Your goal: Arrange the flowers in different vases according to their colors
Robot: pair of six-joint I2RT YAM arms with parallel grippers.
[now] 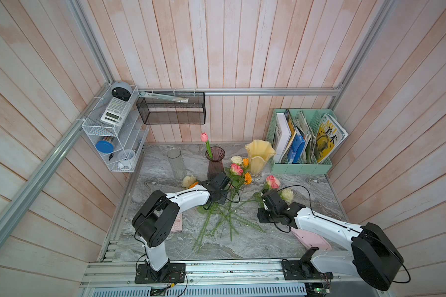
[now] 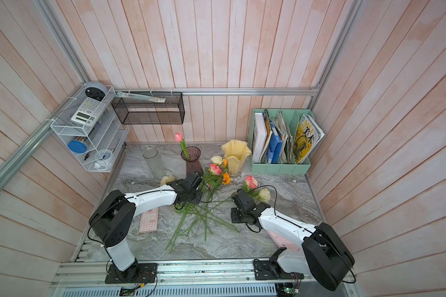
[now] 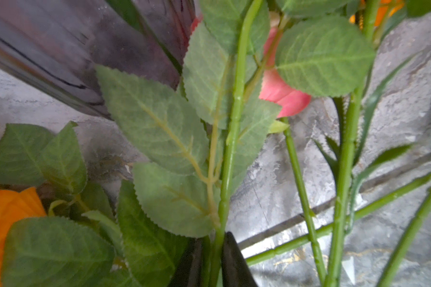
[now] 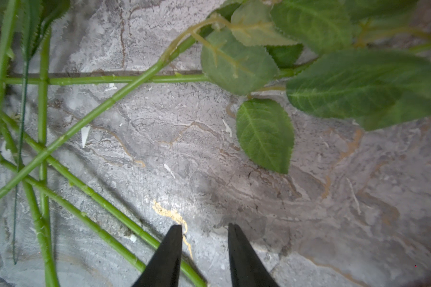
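Observation:
My left gripper is shut on a green leafy flower stem (image 3: 234, 110); its bloom is out of the wrist view, so its color cannot be told. A pink tulip (image 1: 204, 137) stands in the purple vase (image 1: 216, 163). To its left is an empty clear vase (image 1: 175, 164), to its right a yellow ruffled vase (image 1: 259, 156). Pink roses (image 1: 236, 169), white roses (image 1: 236, 160) and orange flowers (image 1: 247, 178) lie with crossing stems between the arms. Over bare table beside stems, my right gripper stands open and empty.
A green file box (image 1: 302, 168) with books fills the back right corner. White wire shelves (image 1: 115, 129) line the left side. A pink keyboard (image 2: 149, 220) lies by the left arm, and a pink tray (image 1: 312, 239) lies under the right arm.

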